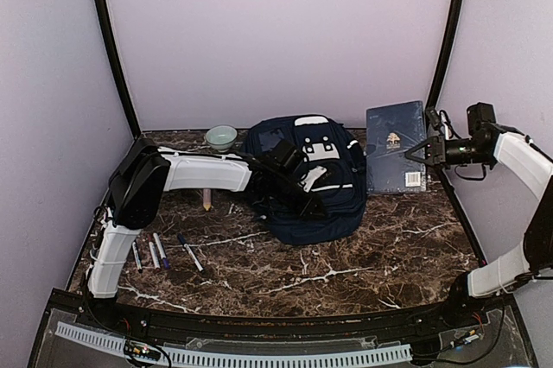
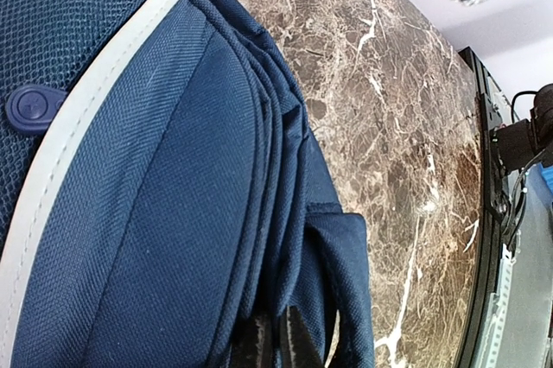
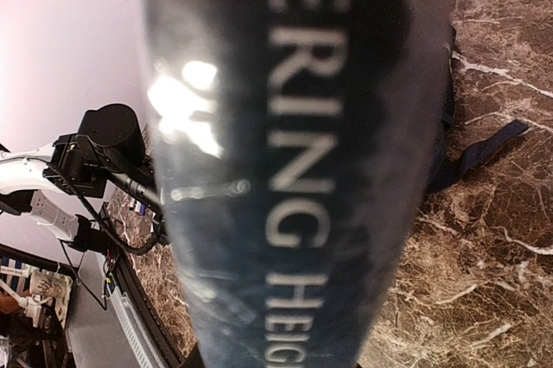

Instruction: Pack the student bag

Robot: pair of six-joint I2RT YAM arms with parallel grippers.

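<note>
The dark navy student bag (image 1: 320, 228) lies at the middle of the table. My left gripper (image 1: 318, 209) reaches over it, and in the left wrist view its shut fingertips (image 2: 264, 346) sit low among the bag's fabric folds (image 2: 281, 187). Whether cloth is pinched there is hard to make out. Right of the bag, a dark blue book (image 1: 390, 130) in shiny wrap is held up by my right gripper (image 1: 411, 155), shut on its right edge. The book's lettered spine (image 3: 302, 161) fills much of the right wrist view and hides the fingers there.
Several pens and markers (image 1: 192, 256) lie at the front left. A pale green bowl (image 1: 221, 136) stands at the back left, with a pinkish stick-like item (image 1: 207, 199) in front of it. Bare marble table (image 1: 406, 247) stretches to the front right.
</note>
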